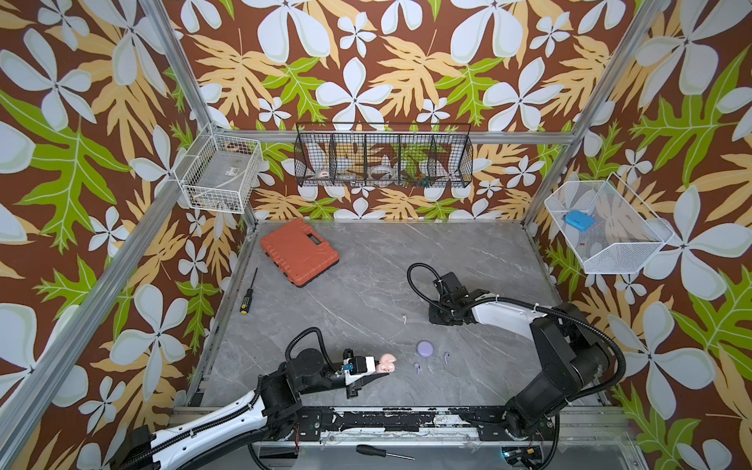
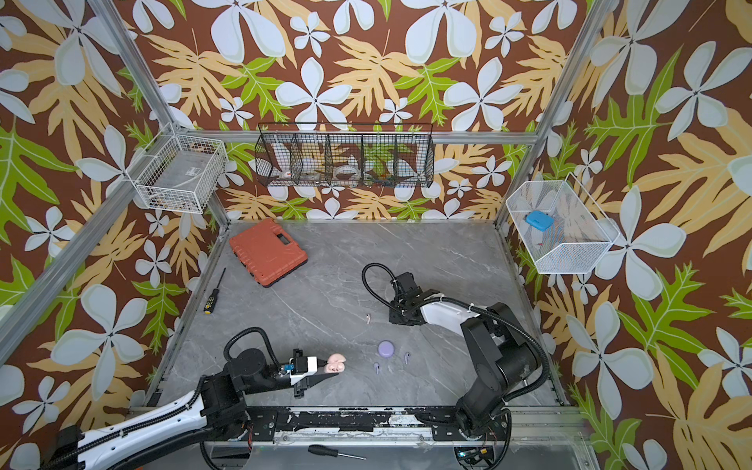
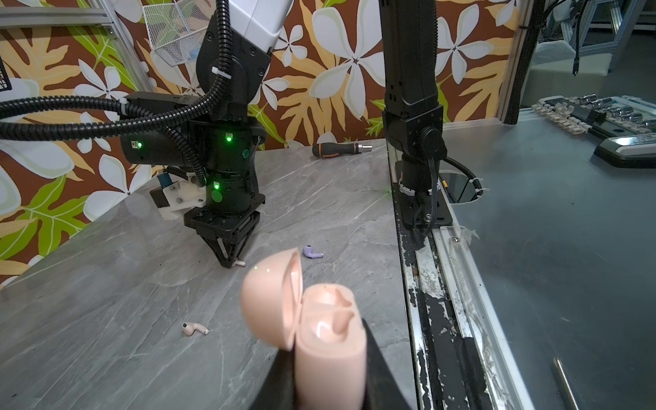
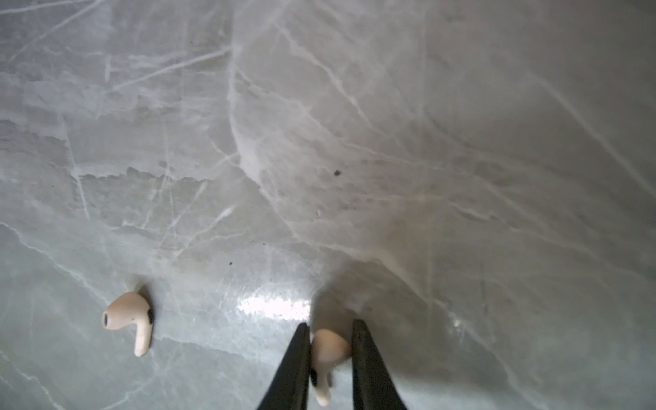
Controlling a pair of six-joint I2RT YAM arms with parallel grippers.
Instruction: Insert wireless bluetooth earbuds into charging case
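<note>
A pink charging case (image 3: pixel 331 355) with its lid (image 3: pixel 272 297) swung up is held upright above the table, my left gripper (image 1: pixel 381 368) shut on its lower part. The openings in its top show no earbud. In the right wrist view, a pink earbud (image 4: pixel 329 348) sits between the two fingertips of my right gripper, which is shut on it low at the table surface. A second pink earbud lies loose to its left; the left wrist view shows that earbud (image 3: pixel 195 328) on the bare table.
A round purple case (image 1: pixel 424 348) and two purple earbuds (image 1: pixel 416 367) lie on the table between the arms. An orange toolbox (image 1: pixel 299 250) and a screwdriver (image 1: pixel 247 297) occupy the left side. The table's back middle is clear.
</note>
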